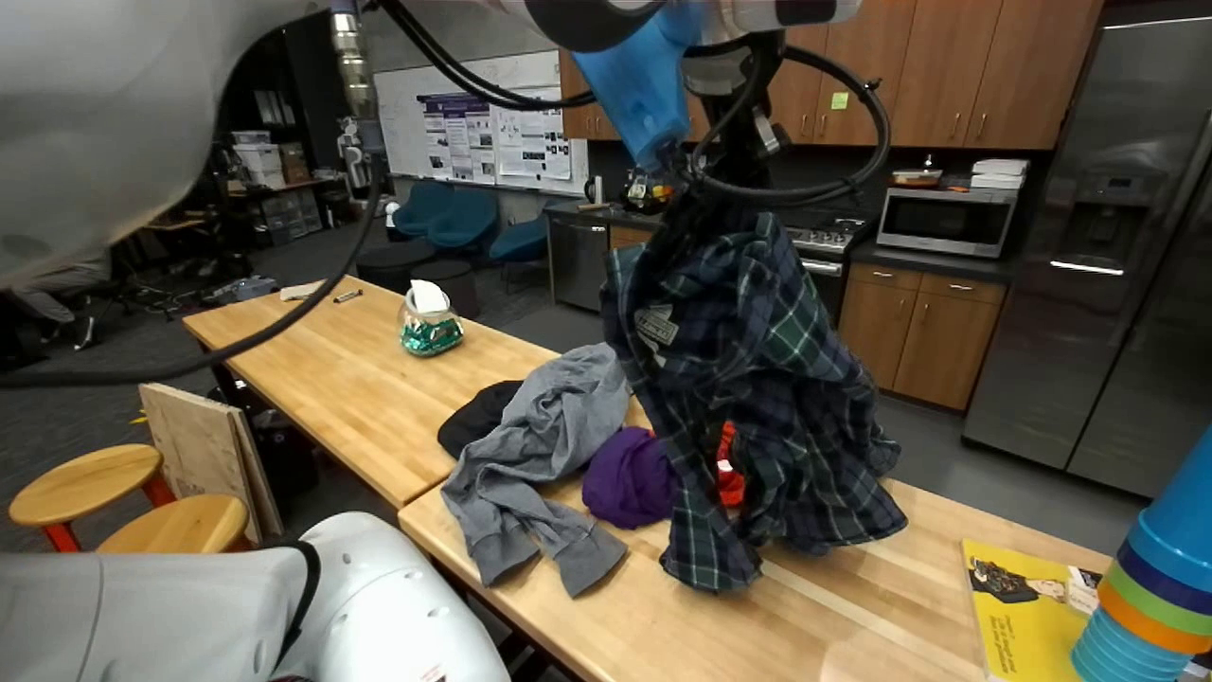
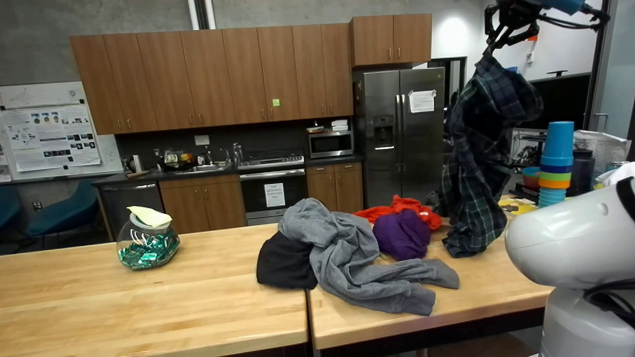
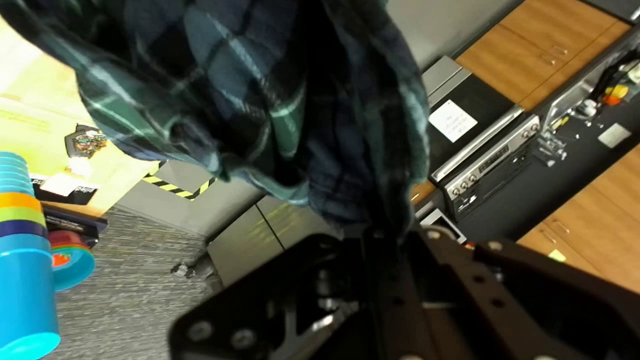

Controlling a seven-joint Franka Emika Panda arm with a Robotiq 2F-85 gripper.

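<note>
My gripper (image 2: 489, 50) is high above the right part of the table, shut on a dark blue-green plaid shirt (image 2: 476, 154). The shirt hangs long and bunched below the fingers, its lower end close to the tabletop. In the wrist view, folds of the plaid shirt (image 3: 252, 90) run up into the fingers, and the cloth hides part of the fingertips. On the table lie a grey garment (image 2: 351, 256), a purple cloth (image 2: 403, 234), a red cloth (image 2: 399, 208) and a black cloth (image 2: 285, 262), crumpled close together.
A stack of coloured cups (image 1: 1148, 580) and a yellow magazine (image 1: 1023, 614) occupy the table's right end. A glass jar of green-wrapped items (image 2: 148, 244) stands on the left table. Around that jar the wood is mostly bare.
</note>
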